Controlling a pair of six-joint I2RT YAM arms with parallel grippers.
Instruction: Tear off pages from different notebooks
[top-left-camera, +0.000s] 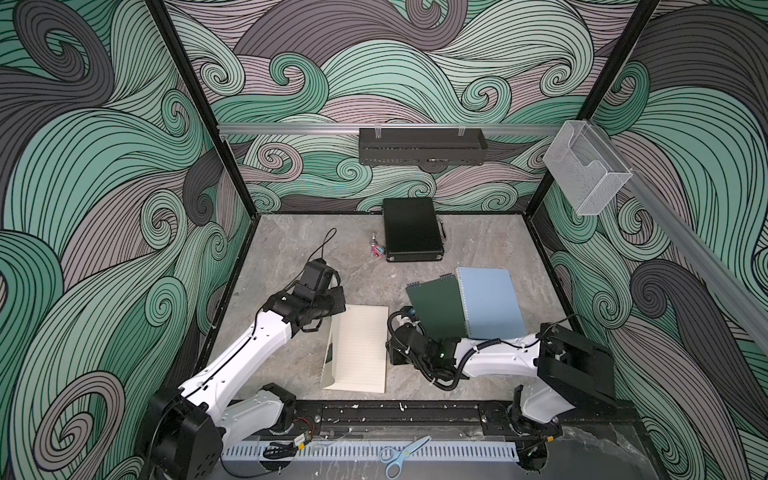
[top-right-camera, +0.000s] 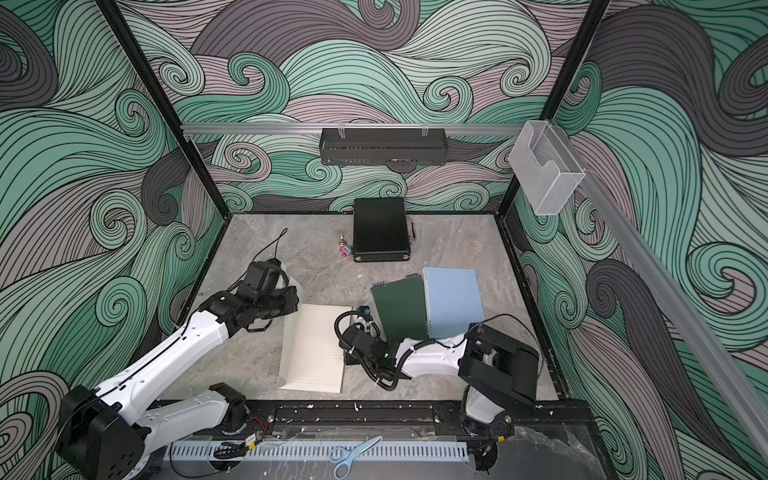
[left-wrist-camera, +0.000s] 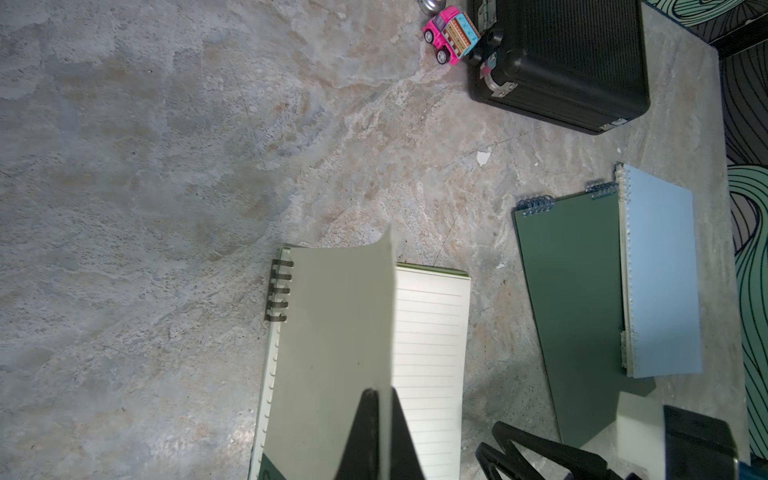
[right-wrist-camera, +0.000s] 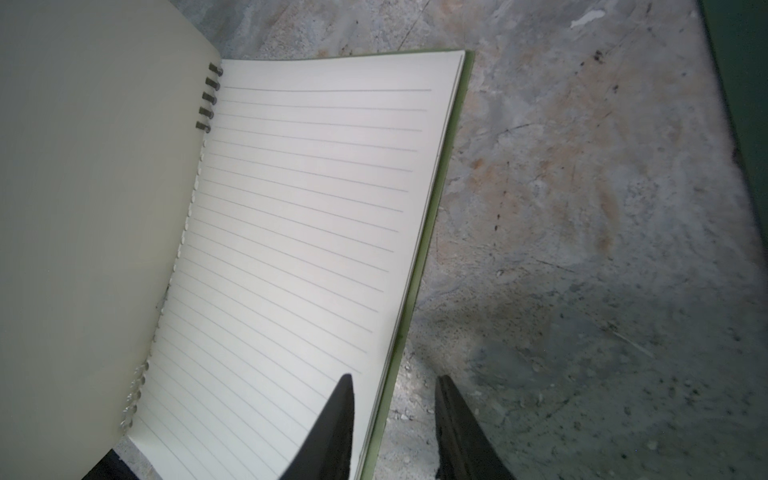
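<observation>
A spiral notebook with lined pages (right-wrist-camera: 304, 184) lies open near the table's front. Its cover (left-wrist-camera: 336, 320) stands raised, bent up along its free edge. In the left wrist view my left gripper is shut on that cover's edge. Over the notebook's right edge, my right gripper is partly open, its fingers (right-wrist-camera: 334, 432) to either side of the edge; nothing is gripped. A dark green notebook (top-left-camera: 437, 308) and a light blue notebook (top-left-camera: 489, 302) lie to the right, the blue one overlapping the green.
A black case (top-left-camera: 412, 229) stands at the back, with a small pink toy car (left-wrist-camera: 452, 33) beside it. Scissors (top-left-camera: 404, 456) lie outside the table's front edge. Bare table shows left of the case and between the notebooks.
</observation>
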